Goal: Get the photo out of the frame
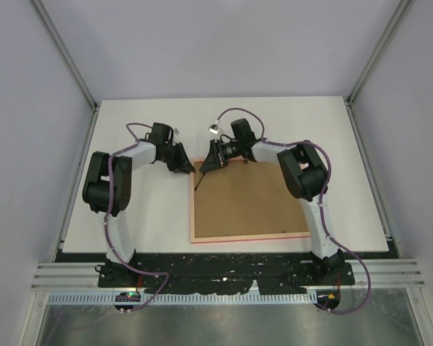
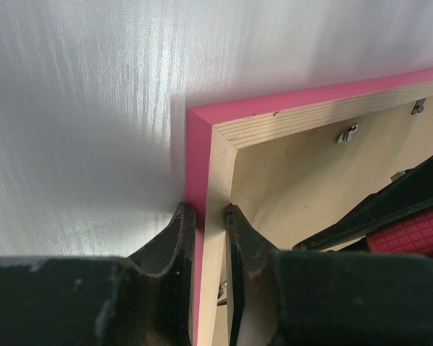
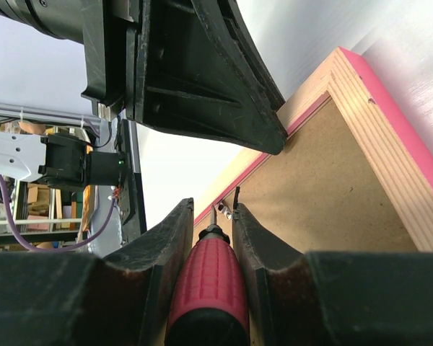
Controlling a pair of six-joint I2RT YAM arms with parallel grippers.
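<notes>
The picture frame (image 1: 193,216) lies face down, its bare wood sides and pink outer edge showing around a brown backing board (image 1: 249,198). My left gripper is shut on the frame's side rail (image 2: 220,180), just below a corner. My right gripper is shut on the red handle of a screwdriver (image 3: 209,277). The dark shaft points down at the board, its tip beside a small metal clip (image 3: 224,210) at the inner edge of the same side. Whether tip and clip touch cannot be told. The photo is hidden under the board.
More metal clips (image 2: 348,133) sit along the frame's inner edges. The white table (image 1: 144,216) is clear to the left of the frame and behind it. Both grippers are close together at the frame's far left corner.
</notes>
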